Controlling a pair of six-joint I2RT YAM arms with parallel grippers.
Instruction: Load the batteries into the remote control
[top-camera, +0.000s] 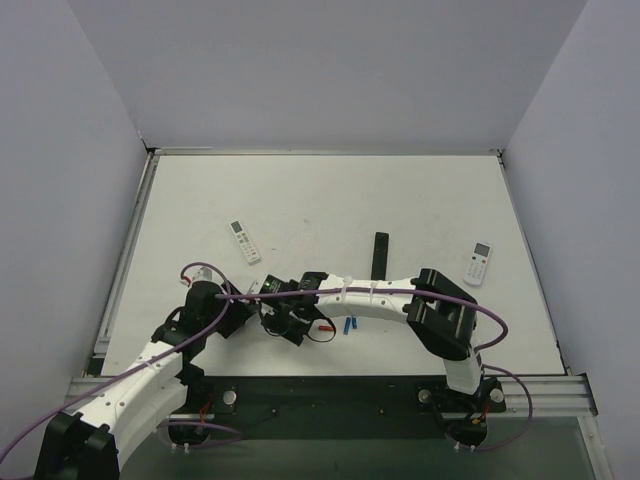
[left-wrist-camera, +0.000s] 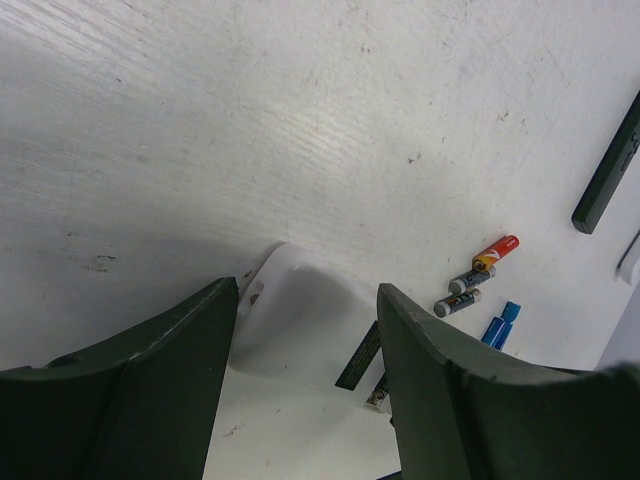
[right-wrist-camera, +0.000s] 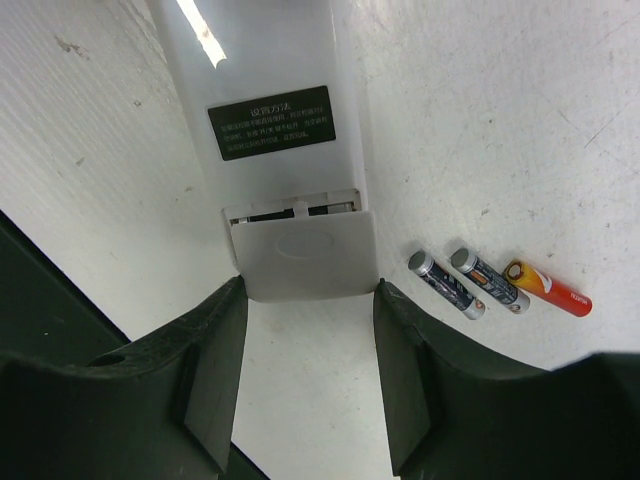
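A white remote lies face down, its label (right-wrist-camera: 272, 122) and back seen in the right wrist view. Its battery cover (right-wrist-camera: 305, 262) sits between the fingers of my right gripper, which is shut on it. A narrow strip of the battery compartment (right-wrist-camera: 290, 209) shows above the cover. In the left wrist view, one end of the remote (left-wrist-camera: 305, 315) lies between the fingers of my left gripper, spread about its width; whether both press on it is unclear. Beside it lie two grey-black batteries (right-wrist-camera: 447, 284) and an orange-red battery (right-wrist-camera: 548, 288). Blue batteries (left-wrist-camera: 500, 325) lie farther right.
A black remote (top-camera: 380, 256) lies right of centre. Other white remotes lie at the left (top-camera: 244, 242) and far right (top-camera: 478, 264). The back of the white table (top-camera: 320, 190) is clear. Both grippers are close together near the front edge.
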